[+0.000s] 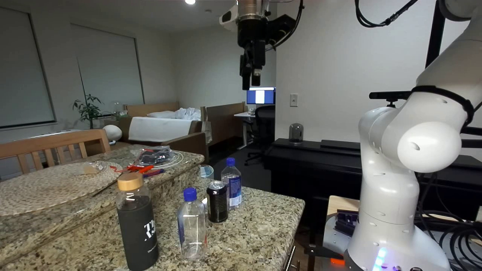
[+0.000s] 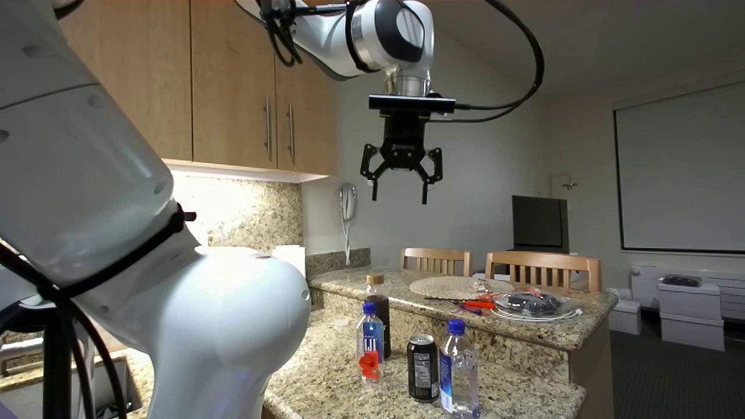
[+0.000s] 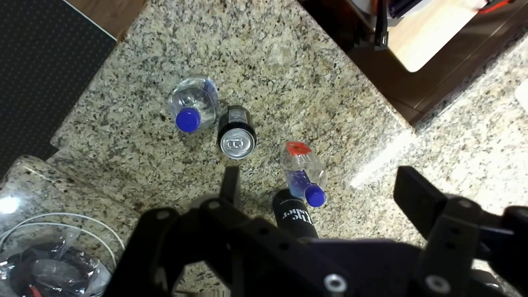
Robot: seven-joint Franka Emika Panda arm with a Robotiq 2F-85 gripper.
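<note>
My gripper (image 2: 399, 202) hangs high over the granite counter, fingers spread apart with nothing between them. Below it stand two clear bottles with blue caps, a black can and a dark bottle. In the wrist view the can (image 3: 237, 133) is upright beside one clear bottle (image 3: 194, 101). The other clear bottle (image 3: 302, 170), with a red patch on its side, stands close to the dark bottle (image 3: 293, 213), which is partly hidden by the gripper's body. From the side, the dark bottle (image 1: 138, 230) shows a wooden-coloured cap and white lettering.
A raised counter ledge (image 2: 552, 342) runs behind the bottles, carrying a round woven mat (image 1: 54, 185), red-handled tools and a bagged item (image 2: 531, 301) with white cable. Bare granite lies toward the robot's side, ending at an edge.
</note>
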